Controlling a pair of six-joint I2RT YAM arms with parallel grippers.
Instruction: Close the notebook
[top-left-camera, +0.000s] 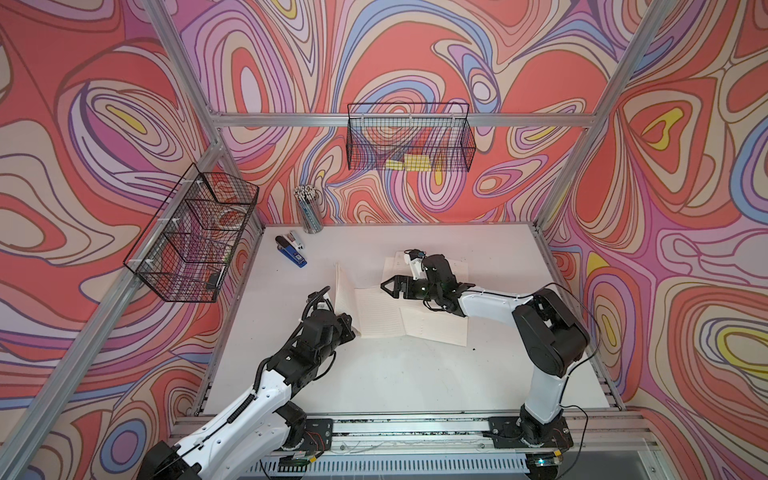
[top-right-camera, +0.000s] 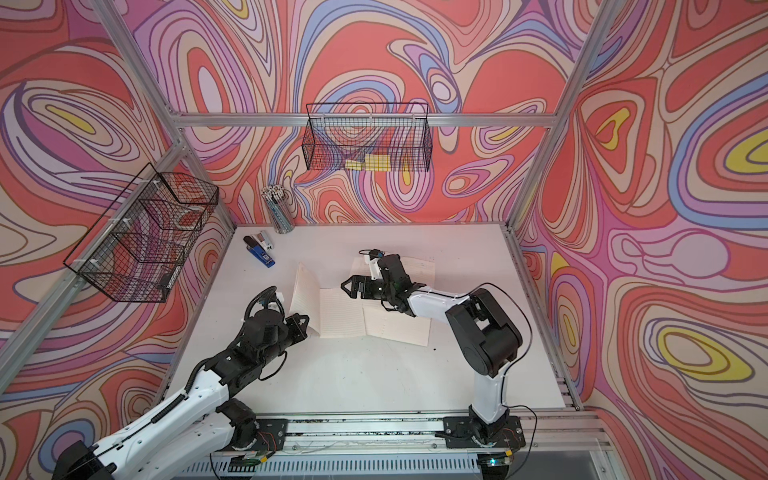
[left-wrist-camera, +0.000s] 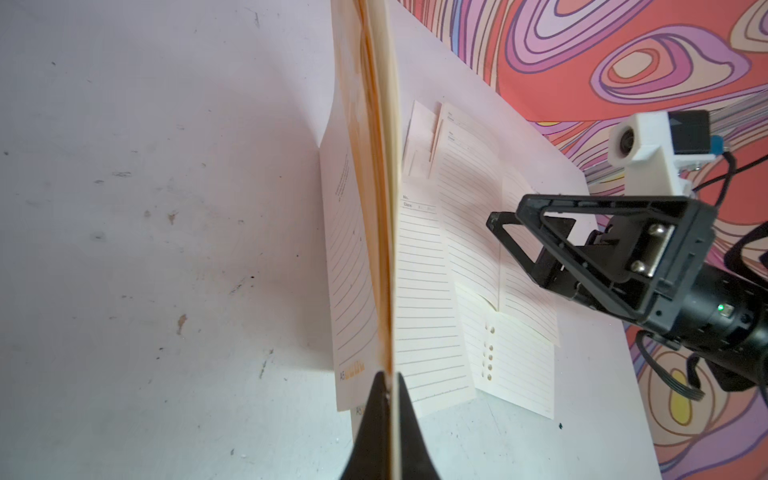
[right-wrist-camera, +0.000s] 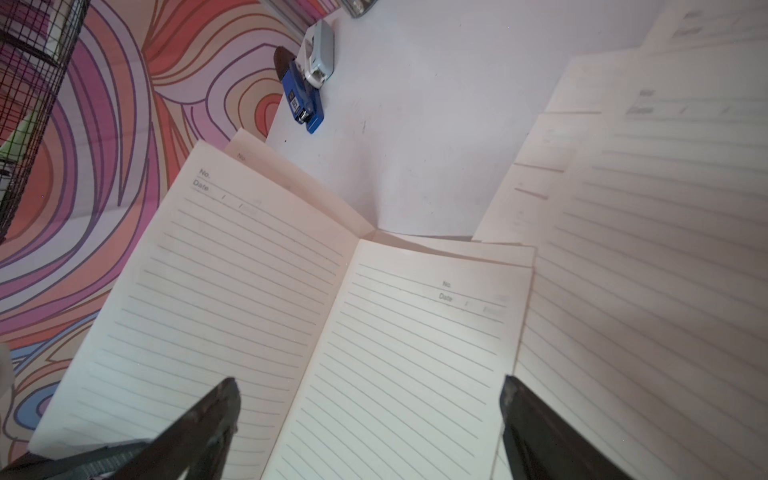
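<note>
The notebook lies open on the white table, its right-hand lined page fairly flat and its left part raised steeply. My left gripper is shut on the near edge of that raised part; in the left wrist view, the thin stack of leaves stands edge-on between its fingers. My right gripper is open over the flat page. In the right wrist view, its two dark fingers are wide apart, with nothing held between them.
Other lined sheets lie under and to the right of the notebook; I cannot tell whether they belong to it. A blue stapler and a cup of pencils stand at the back left. The front of the table is clear.
</note>
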